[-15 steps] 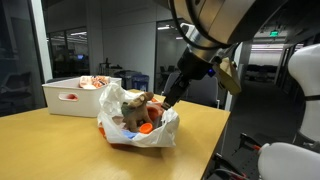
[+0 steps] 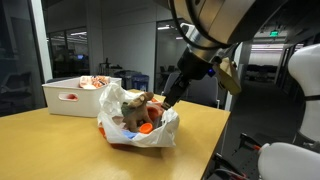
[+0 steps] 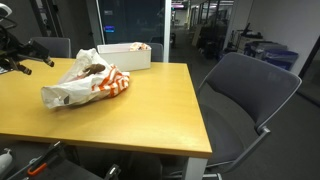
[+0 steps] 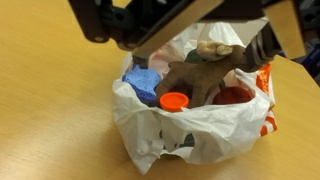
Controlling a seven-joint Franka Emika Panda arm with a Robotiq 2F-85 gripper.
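A white plastic bag (image 2: 158, 134) with orange-red print lies open on the table. In the wrist view, the bag (image 4: 215, 146) holds a brown plush-like thing (image 4: 192, 78), an orange round cap (image 4: 174, 102), a dark red round thing (image 4: 232, 96) and a blue textured item (image 4: 143, 84). My gripper (image 2: 201, 95) is tilted above and to the right of the bag in exterior view 1, its fingers spread with nothing visible between them. Exterior view 2 has the gripper (image 3: 39, 67) at the left, apart from the bag (image 3: 75, 92). The bag's lower contents are hidden.
A white box (image 2: 72, 98) stands behind the bag, with orange-and-white material (image 2: 94, 82) at its top. The yellow-brown table (image 3: 160, 115) is clear on its right side. A dark office chair (image 3: 240, 100) stands beside the table's right edge.
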